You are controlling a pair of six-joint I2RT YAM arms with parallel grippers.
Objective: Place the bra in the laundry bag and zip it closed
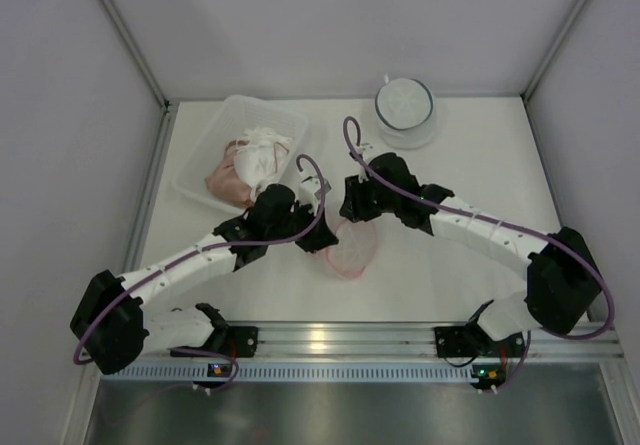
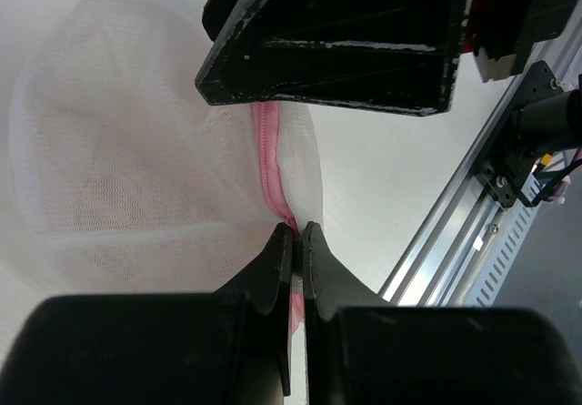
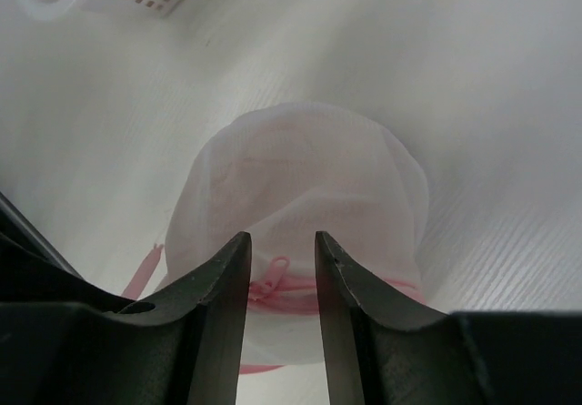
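The white mesh laundry bag (image 1: 352, 255) lies on the table in front of both arms, with a pink zip (image 2: 269, 159) along its edge. My left gripper is shut on the zip edge of the bag. The right gripper is part open over the bag, its two fingertips apart. Between and below those tips, in the right wrist view, shows a pink zip pull (image 3: 273, 273); nothing is clearly gripped. In the left wrist view, the right gripper's black finger (image 2: 336, 45) covers part of the zip. I cannot make out a bra inside the bag.
A white basket (image 1: 190, 187) at the back left holds tan and white cloth (image 1: 240, 165). At the back right stands a round, white, dark-rimmed container (image 1: 404, 103). The table (image 1: 470, 150) is otherwise clear on the right. Both grippers are very close together.
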